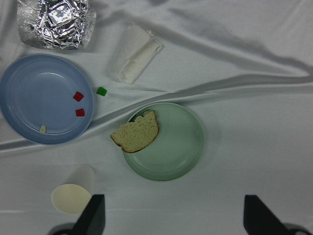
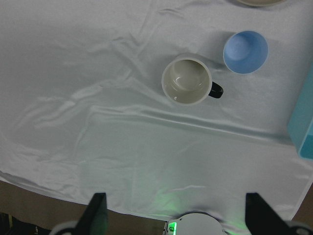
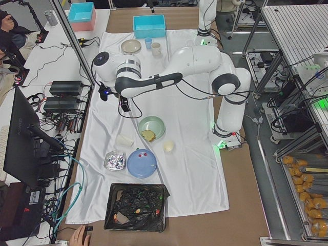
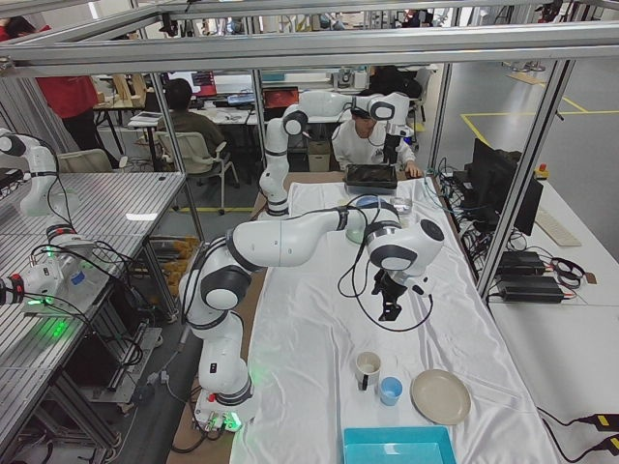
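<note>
In the left wrist view my left gripper stands open and empty above a green plate (image 1: 171,152) with a bread slice (image 1: 134,132), a blue plate (image 1: 44,98) with red bits, a green piece (image 1: 101,91), a foil packet (image 1: 56,24), a folded paper (image 1: 137,54) and a cream cup (image 1: 71,198). My right gripper, also open with nothing between its fingers, looks down on a mug (image 2: 188,81) with a black handle and a blue cup (image 2: 244,51).
A black-lined bin (image 3: 136,205) is at one table end; a blue bin (image 3: 148,25) and beige plate (image 3: 130,45) are at the other. Much of the white cloth is clear. A monitor and cables line one side.
</note>
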